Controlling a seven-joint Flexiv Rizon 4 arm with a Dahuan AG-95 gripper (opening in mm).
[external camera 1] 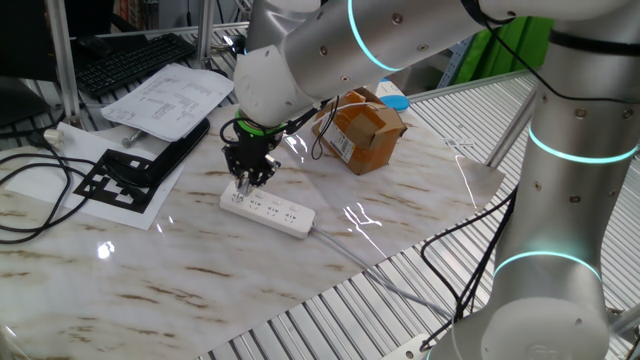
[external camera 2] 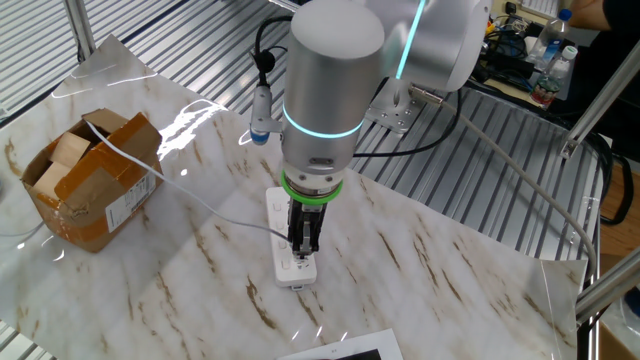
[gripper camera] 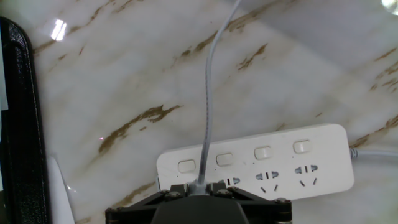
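Note:
A white power strip (external camera 1: 268, 215) with several sockets and switches lies flat on the marbled table. My gripper (external camera 1: 243, 184) points down over its far-left end. In the wrist view the gripper is shut on a small grey plug (gripper camera: 198, 186), mostly hidden by the fingers. From that plug a thin grey cable (gripper camera: 208, 93) runs up across the view. The strip (gripper camera: 336, 162) lies right beneath, its left-hand sockets covered by the gripper. From the other side, the gripper (external camera 2: 304, 250) also stands over one end of the strip (external camera 2: 296, 277). Whether the plug's pins are in a socket cannot be told.
An open cardboard box (external camera 1: 365, 135) stands behind, the plug's cable (external camera 2: 180, 188) passing over it. A black stapler-like object (external camera 1: 175, 155) rests on a printed marker sheet (external camera 1: 140, 215) at left. The strip's own cord (external camera 1: 365, 262) leads off right. Table space in front is clear.

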